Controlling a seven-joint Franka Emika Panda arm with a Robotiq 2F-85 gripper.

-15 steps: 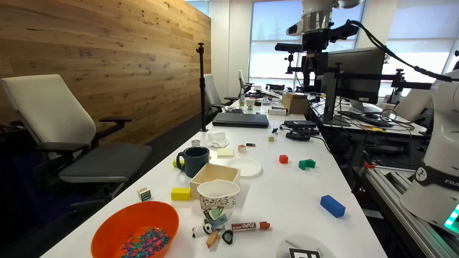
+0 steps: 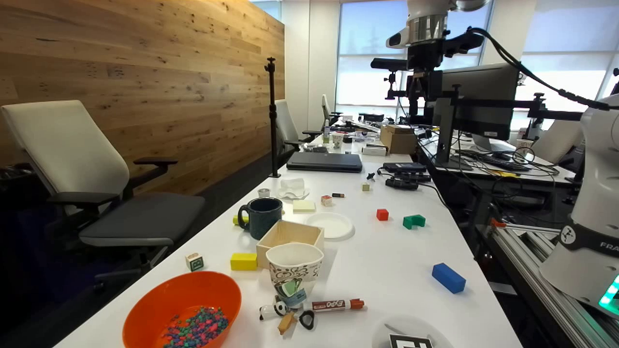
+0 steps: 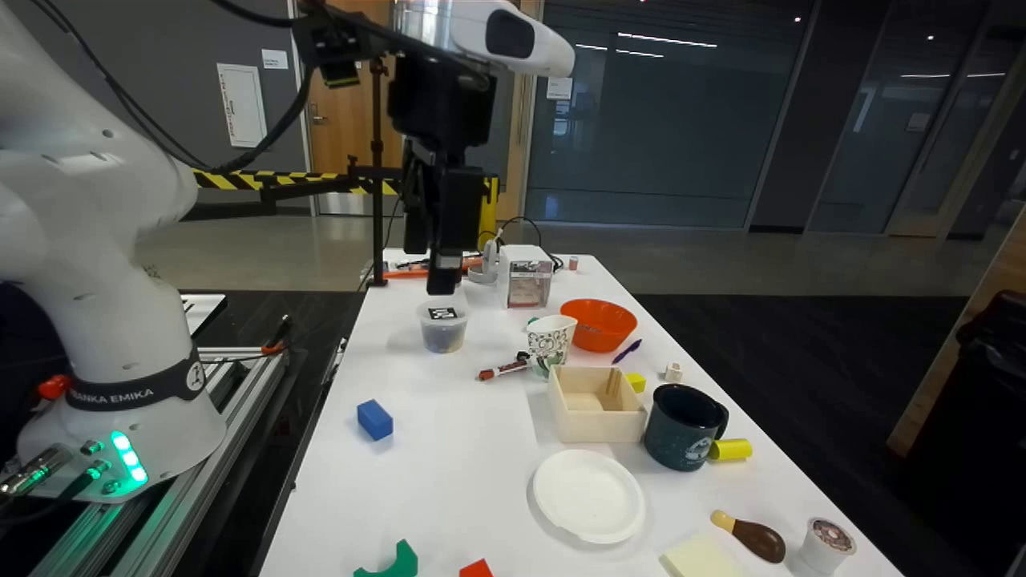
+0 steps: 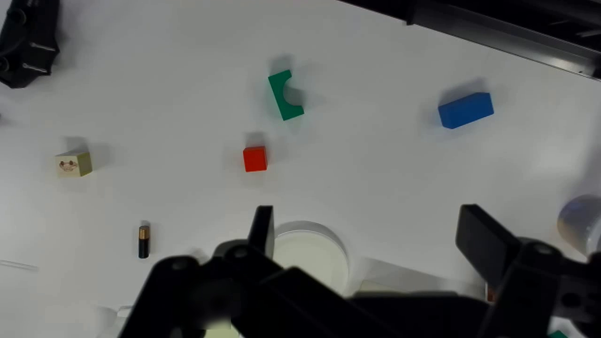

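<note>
High over the white table hangs my gripper, its two fingers (image 4: 485,242) spread wide in the wrist view with nothing between them. Below it lie a red cube (image 4: 255,159), a green arch-shaped block (image 4: 285,96) and a blue block (image 4: 466,110), each apart from the others. A white plate (image 3: 588,495) rests mid-table, partly covered by my gripper in the wrist view. Beside it stand an open wooden box (image 3: 598,423) and a dark mug (image 3: 680,428). A patterned paper cup (image 2: 294,262) is close to the box, and an orange bowl (image 2: 152,307) contains small coloured pieces.
A yellow block (image 2: 243,261), a red marker (image 2: 337,304) and a lidded clear tub (image 3: 443,328) are also on the table. Black devices (image 2: 404,174) with cables sit at its far edge, near a closed laptop (image 2: 325,162). Around the blue block the surface is clear.
</note>
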